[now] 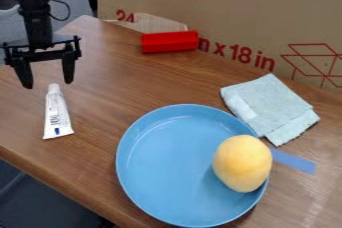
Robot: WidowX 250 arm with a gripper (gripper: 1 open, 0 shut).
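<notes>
My black gripper (47,70) hangs at the upper left, open, with nothing between its fingers. Below it a white tube (56,114) lies on the wooden table. At the lower middle is a blue plate (166,172), with a yellow round object (241,163) on its right side.
A folded light cloth (267,105) lies right of the plate's back edge, near a strip of blue tape (297,160). A red block (170,41) sits at the back before a cardboard panel (227,2). The table's middle is clear; its edge runs along the lower left.
</notes>
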